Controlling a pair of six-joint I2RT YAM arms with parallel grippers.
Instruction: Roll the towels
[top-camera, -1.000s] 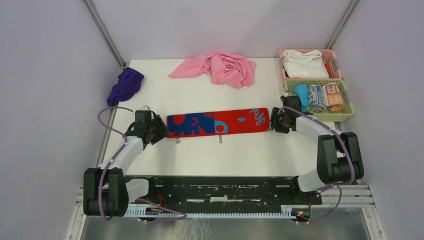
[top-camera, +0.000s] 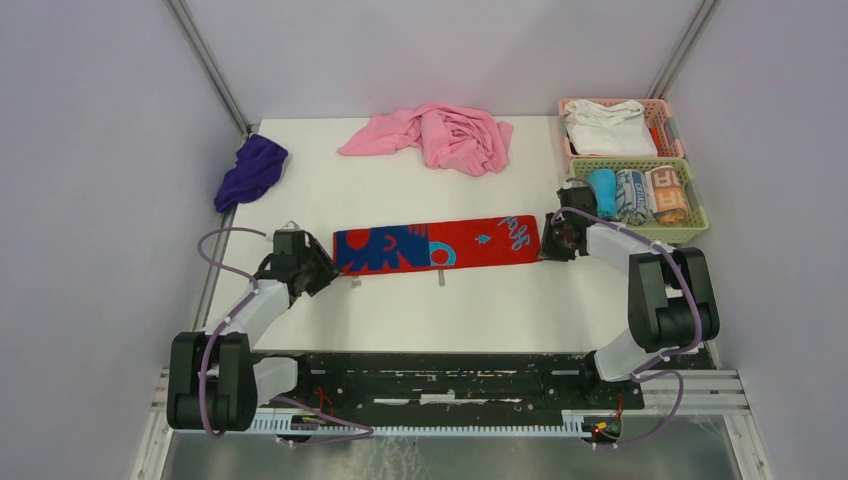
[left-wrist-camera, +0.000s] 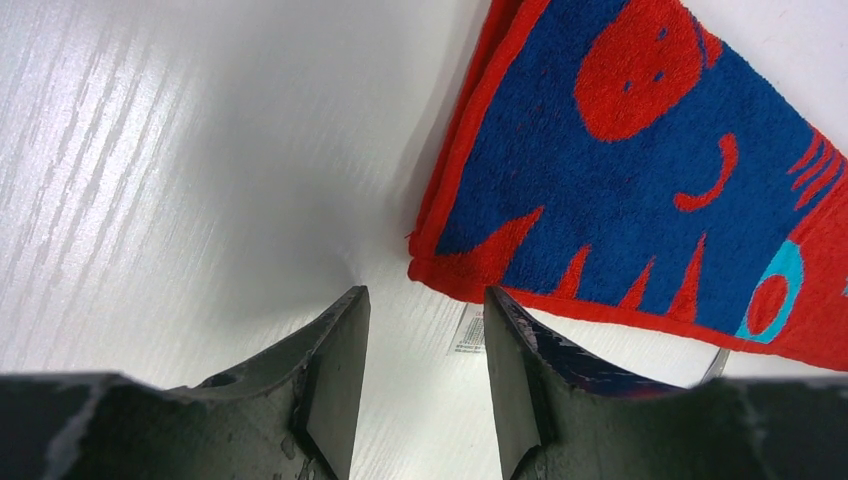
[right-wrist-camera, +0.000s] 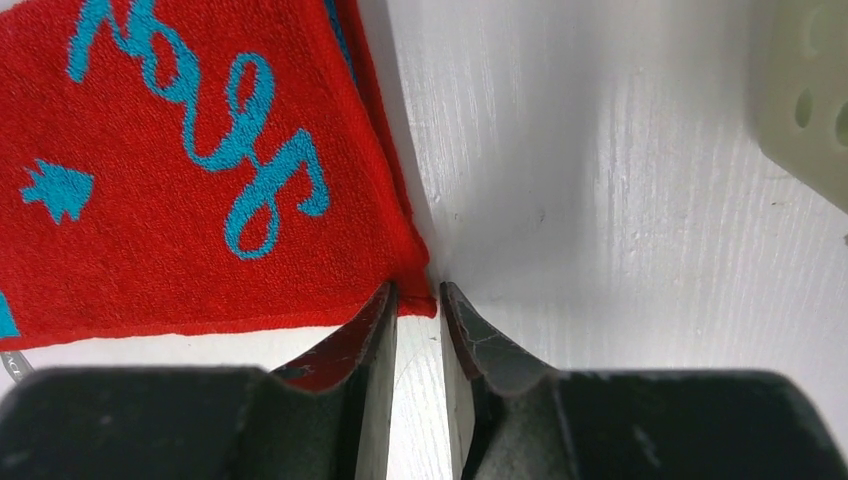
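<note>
A red towel with blue patterns (top-camera: 470, 240) lies folded into a long strip across the middle of the table. At its left end my left gripper (top-camera: 322, 275) stands part open; in the left wrist view its fingertips (left-wrist-camera: 345, 310) are just short of the towel's near-left corner, nothing between them. At the right end my right gripper (top-camera: 550, 250) has its fingertips close together at the near-right corner (right-wrist-camera: 415, 300); whether cloth is pinched between them is unclear.
A pink cloth (top-camera: 450, 140) lies at the back, a purple cloth (top-camera: 250, 170) at the left edge. A green basket (top-camera: 685, 230) of rolled towels and a pink basket (top-camera: 670, 110) with white cloth stand at right. The front of the table is clear.
Both grippers have shifted slightly, the left toward the front, the right to the left onto the towel's corner. The towel looks unchanged.
</note>
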